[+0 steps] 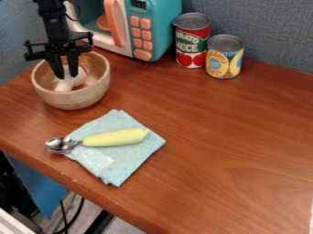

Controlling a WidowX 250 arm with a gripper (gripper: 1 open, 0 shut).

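My black gripper (64, 66) reaches down into a wooden bowl (94, 91) at the upper left, its fingers at a white object (69, 80) inside. Whether the fingers are closed on it is too small to tell. A light blue cloth (113, 162) lies near the table's left front edge, with a scoop (117, 138) with a pale yellow handle and metal head across it.
A teal toy microwave (150, 20) stands behind the bowl, with a red can (192, 41) and a yellow can (222, 62) to its right against the grey back panel. The right and front of the wooden table (232, 155) are otherwise clear.
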